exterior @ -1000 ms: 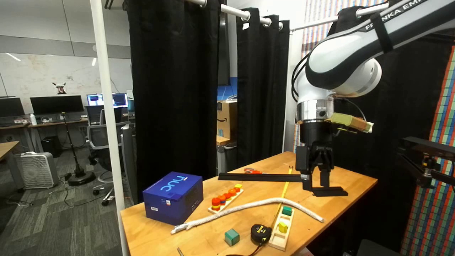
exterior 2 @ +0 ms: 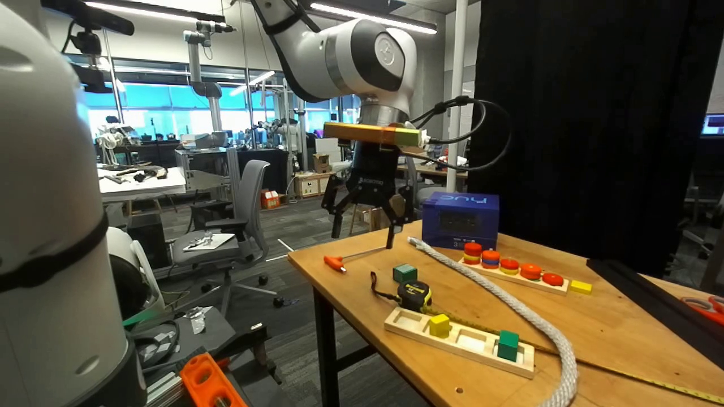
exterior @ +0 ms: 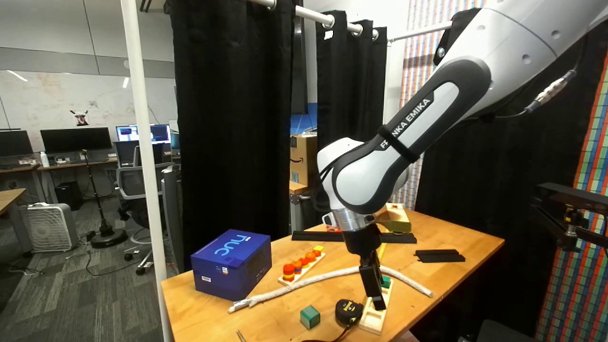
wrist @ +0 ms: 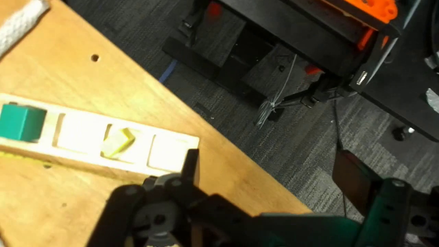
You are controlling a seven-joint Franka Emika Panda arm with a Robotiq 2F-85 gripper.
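My gripper (exterior 2: 363, 241) is open and empty, held above the near part of the table. In the wrist view its fingers spread wide, one by the end of the wooden tray (wrist: 187, 142), the other over the floor past the table edge. That tray has several square recesses. A yellow block (exterior 2: 439, 325) sits in one, and a green block (exterior 2: 508, 345) stands in another towards the far end. Outside the tray, a second green block (exterior 2: 405, 273) rests on the table beside the black tape measure (exterior 2: 414, 295). In exterior view 1 my gripper hides the yellow block.
A white rope (exterior 2: 505, 298) curves across the table behind the tray. A blue box (exterior 2: 460, 220) and a peg board with coloured rings (exterior 2: 509, 267) stand further back. An orange-handled tool (exterior 2: 334, 263) lies near the table's corner. Black strips (exterior: 440, 256) lie on the tabletop.
The arm has swung left and towards the front in exterior view 1, bringing my gripper from above the black strips to above the tray, and turned. The objects on the table look unmoved.
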